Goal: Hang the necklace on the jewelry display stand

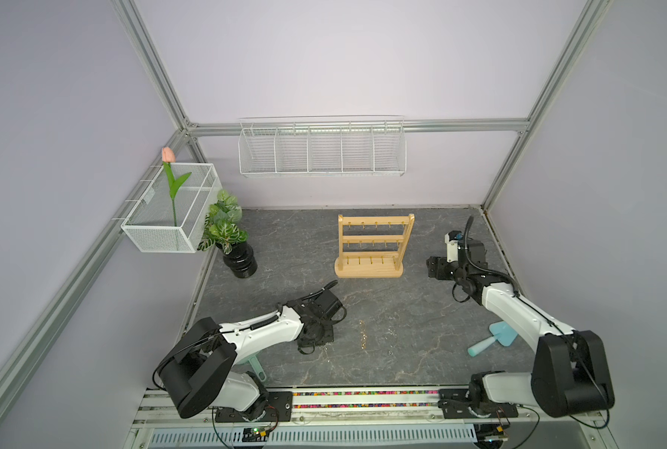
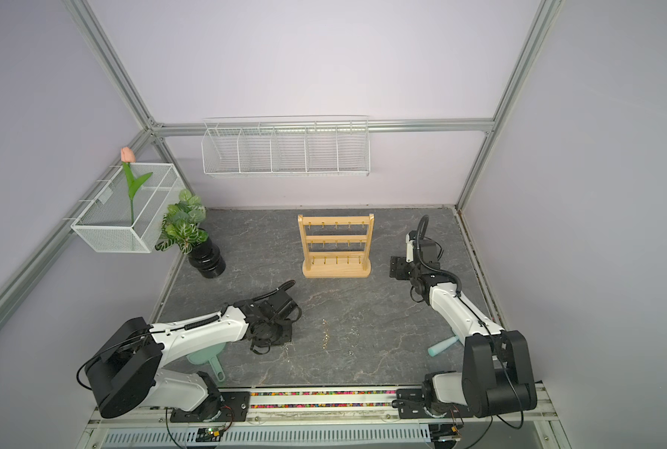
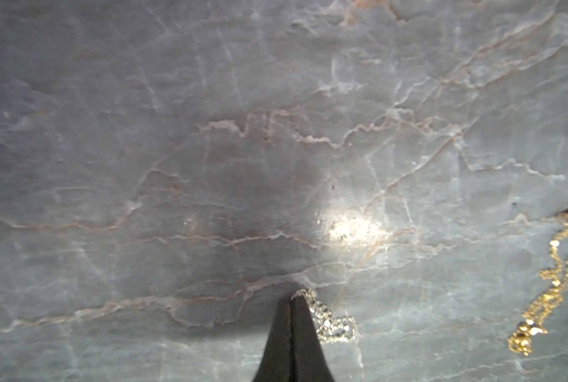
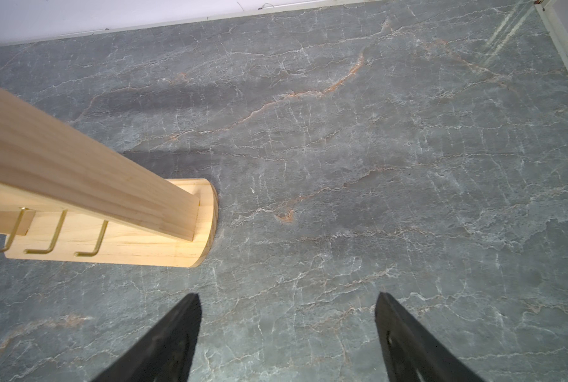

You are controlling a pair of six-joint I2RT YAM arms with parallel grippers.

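Observation:
A pale gold or silver chain necklace (image 3: 340, 329) lies bunched at the tips of my left gripper, which is shut. Part of that chain passes behind the right-hand finger (image 3: 310, 353); whether any is pinched I cannot tell. To its right lies a yellow-gold necklace (image 3: 548, 299), stretched out on the table. Further right, a faint silvery chain (image 1: 391, 330) is on the table. The wooden display stand (image 1: 369, 268) with rows of brass hooks stands upright at the back. My right gripper is open and empty, to the right of the stand.
A black vase with a plant (image 1: 239, 260) stands back left, below a white wire basket (image 1: 170, 241). A light-blue scoop (image 1: 504, 333) lies by the right arm, and a green tool (image 1: 257, 366) under the left arm. Between the stand and the necklaces the table is clear.

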